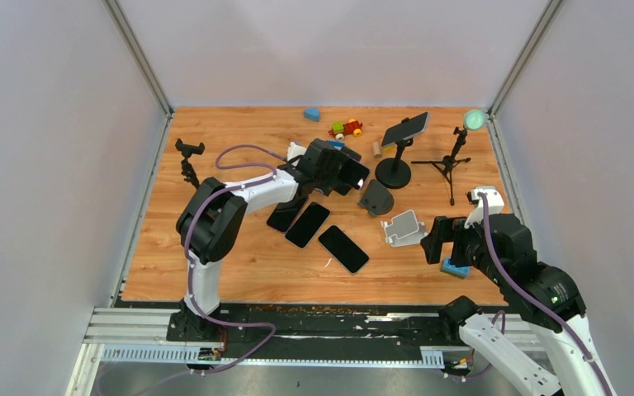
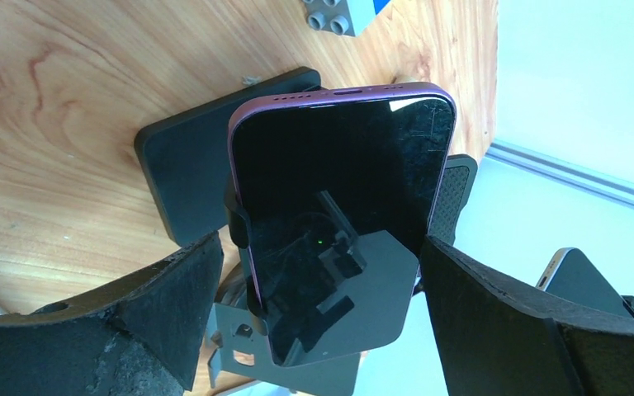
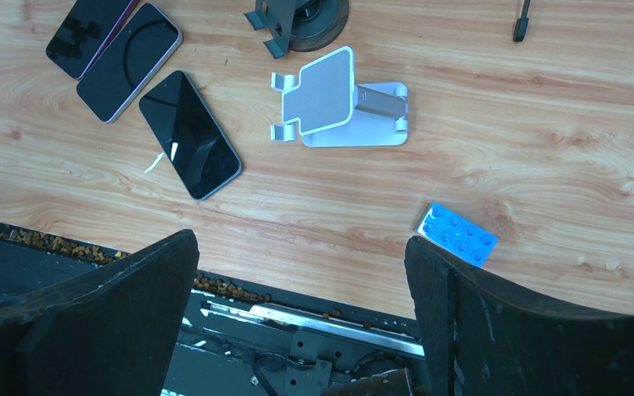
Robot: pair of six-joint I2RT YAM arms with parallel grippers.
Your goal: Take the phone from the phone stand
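Note:
A phone (image 2: pixel 338 190) with a purple edge leans upright on a dark phone stand (image 2: pixel 206 157), filling the middle of the left wrist view. My left gripper is open, its two fingers (image 2: pixel 165 305) on either side of the phone's lower part with nothing gripped. From above, that phone (image 1: pixel 353 174) shows just right of the left gripper, which hides part of it and the stand. My right gripper stands open and empty over the front right edge of the table.
Several phones lie flat, one at the front middle (image 1: pixel 343 249). A grey empty stand (image 1: pixel 376 198), a silver stand (image 1: pixel 405 228) and a tall black stand holding another phone (image 1: pixel 406 129) stand to the right. Bare table (image 1: pixel 256 276) lies at the front left.

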